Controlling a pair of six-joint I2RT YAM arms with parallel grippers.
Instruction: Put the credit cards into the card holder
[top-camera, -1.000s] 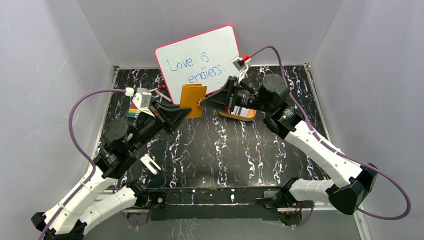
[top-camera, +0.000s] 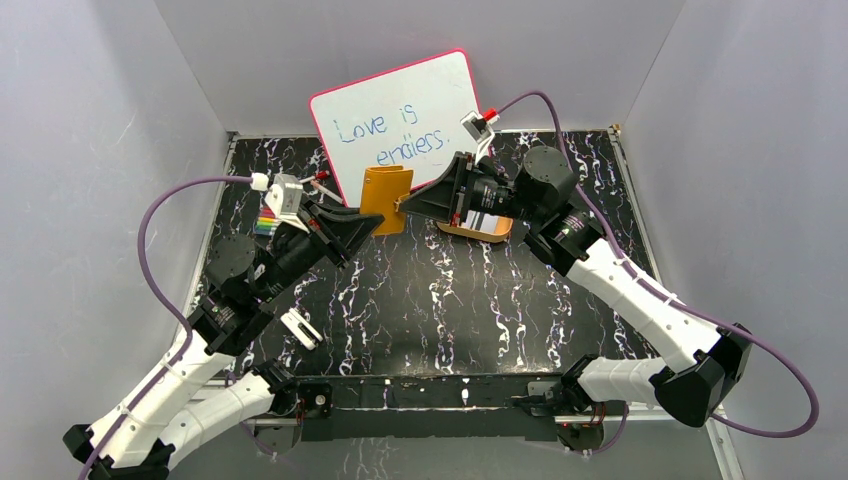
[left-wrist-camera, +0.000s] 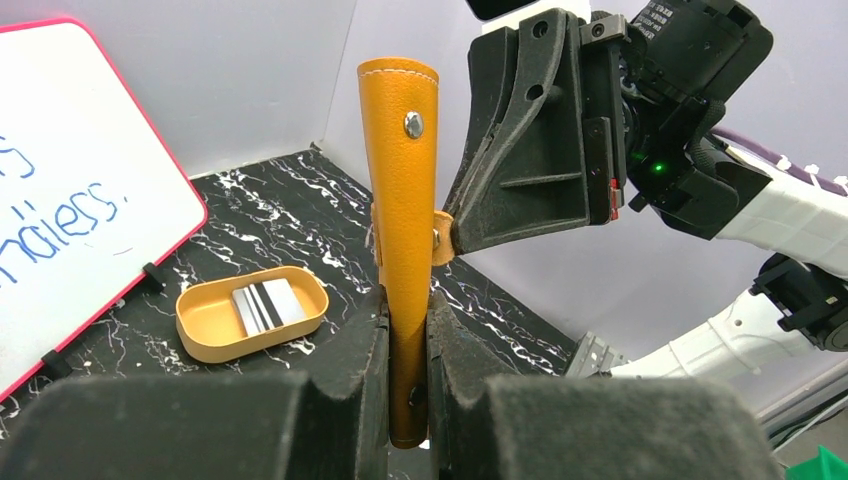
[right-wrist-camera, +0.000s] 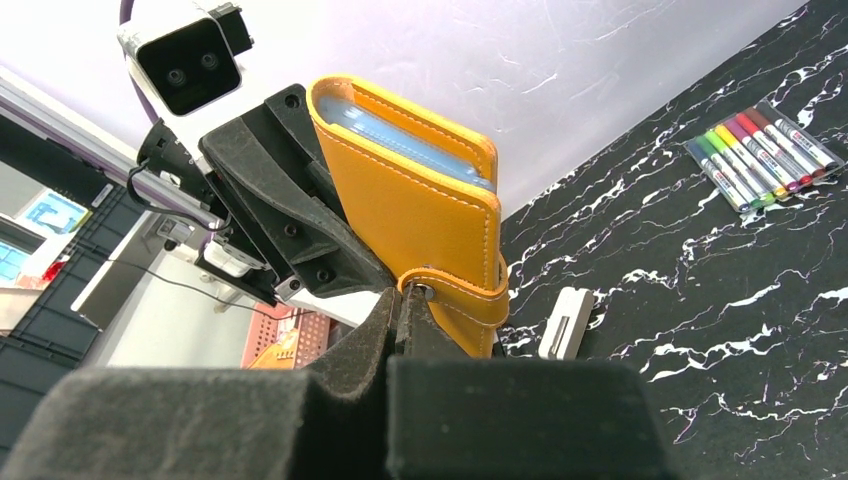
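The orange leather card holder (top-camera: 385, 195) is held upright above the table, with clear sleeves visible at its open top edge in the right wrist view. My left gripper is shut on the holder's body, gripping from the side. Facing it, my right gripper is shut at the end of the holder's strap (right-wrist-camera: 456, 290), whose thin tip appears caught between the fingertips beside a metal snap. Striped white cards (left-wrist-camera: 268, 305) lie in an orange tray (left-wrist-camera: 195, 335) on the table. Whether any cards sit inside the holder cannot be told.
Behind the holder a whiteboard (top-camera: 370, 105) leans at the back. Coloured markers (right-wrist-camera: 765, 155) and a small white stapler-like object (top-camera: 301, 328) lie on the left side of the black marbled table. Its front middle is clear.
Both arms and the card holder are almost still; the right gripper and strap end have shifted very slightly toward the holder.
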